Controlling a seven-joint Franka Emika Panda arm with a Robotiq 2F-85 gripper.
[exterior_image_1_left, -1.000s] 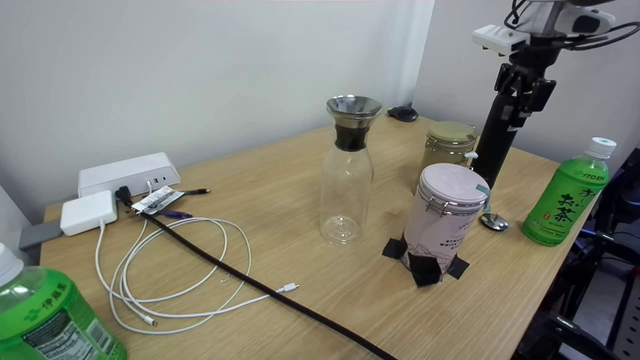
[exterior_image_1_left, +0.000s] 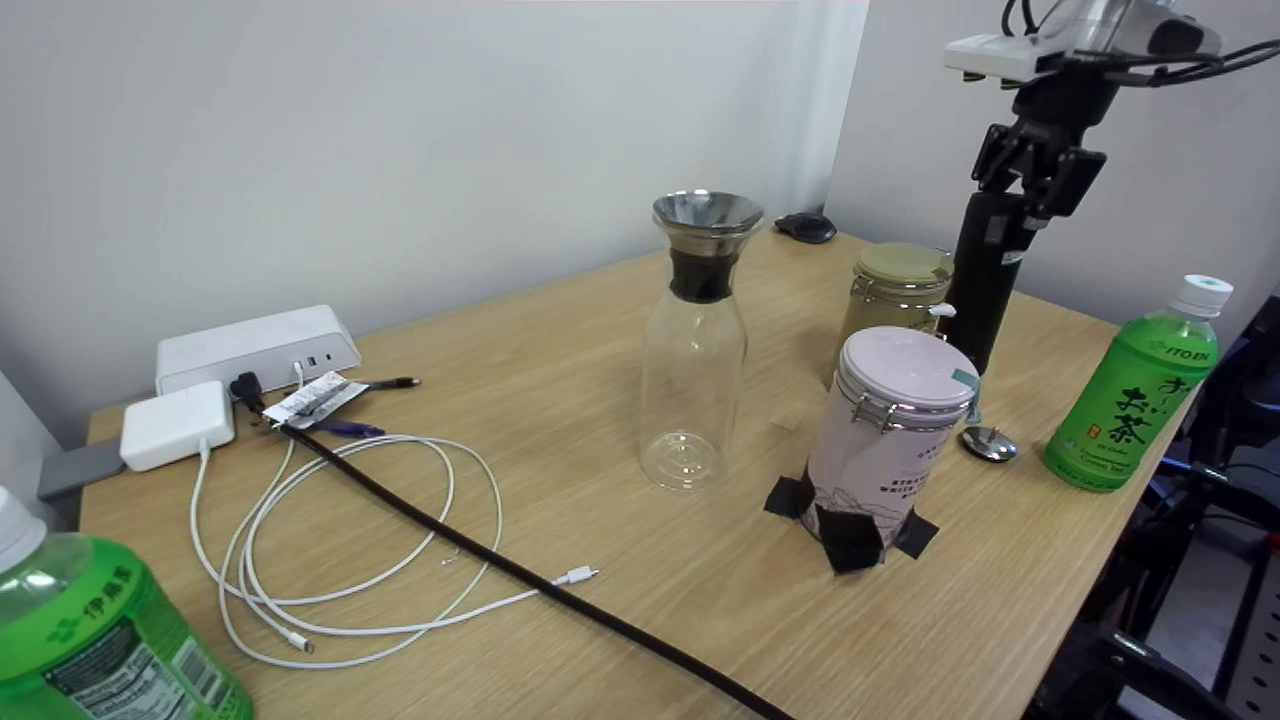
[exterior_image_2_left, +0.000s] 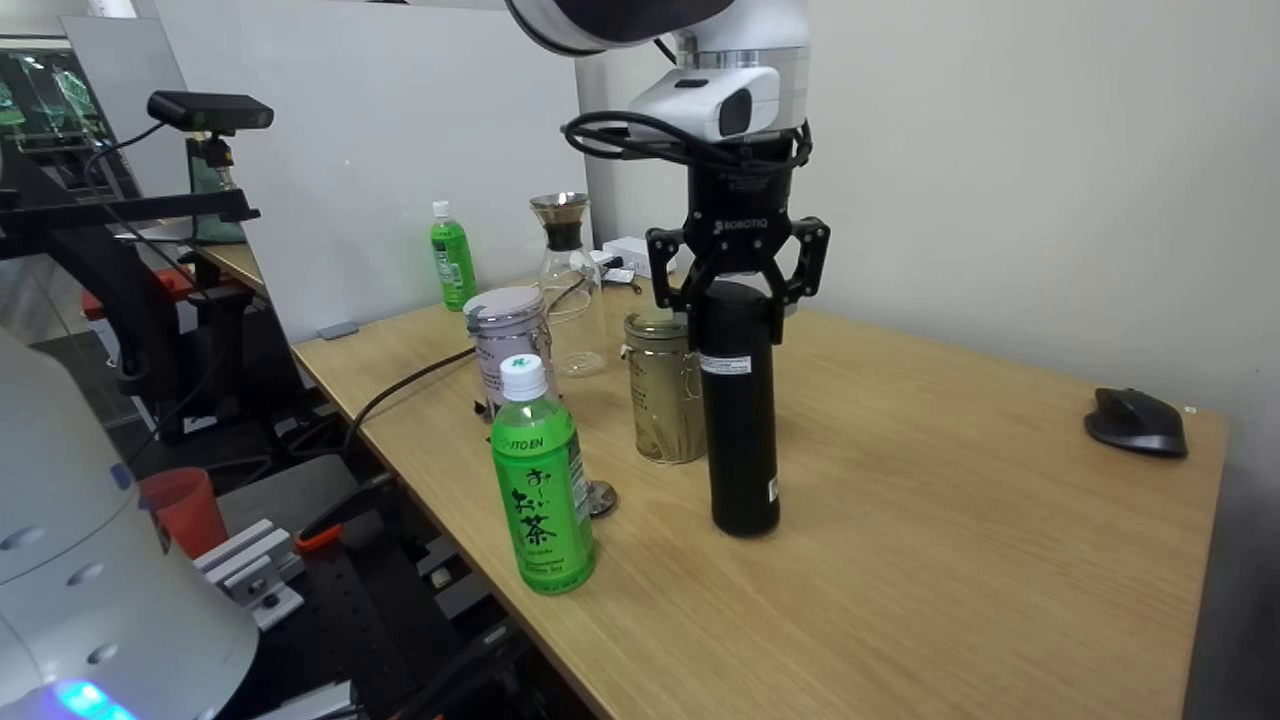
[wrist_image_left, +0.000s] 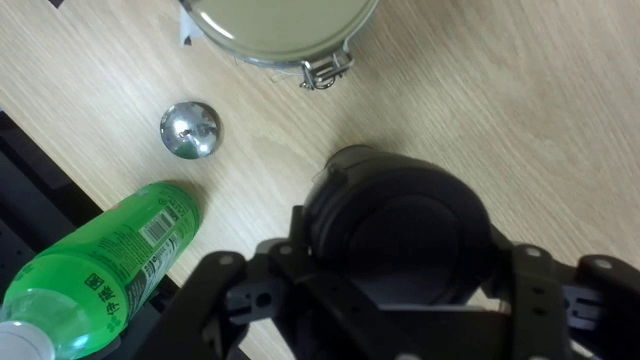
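A tall black cylinder (exterior_image_2_left: 739, 444) stands nearly upright in exterior view 2, its base at or very close to the table. My gripper (exterior_image_2_left: 735, 314) is shut on its upper part, one finger on each side. From the wrist view, the black cylinder (wrist_image_left: 402, 234) shows end-on between the fingers and hides the table beneath it. In exterior view 1 its lower end is partly hidden behind the jars, with my gripper (exterior_image_1_left: 1017, 222) above them.
Close beside the cylinder is a yellow-green clip jar (exterior_image_2_left: 663, 390). A pink jar (exterior_image_1_left: 894, 444), a glass carafe (exterior_image_1_left: 693, 384), a small metal lid (wrist_image_left: 189, 130) and a green tea bottle (exterior_image_2_left: 542, 480) stand nearby. Table right of the cylinder is clear up to a black mouse (exterior_image_2_left: 1135, 422).
The cylinder was leaning more a second ago and now stands straighter. My gripper has shifted slightly left in exterior view 1, still holding it.
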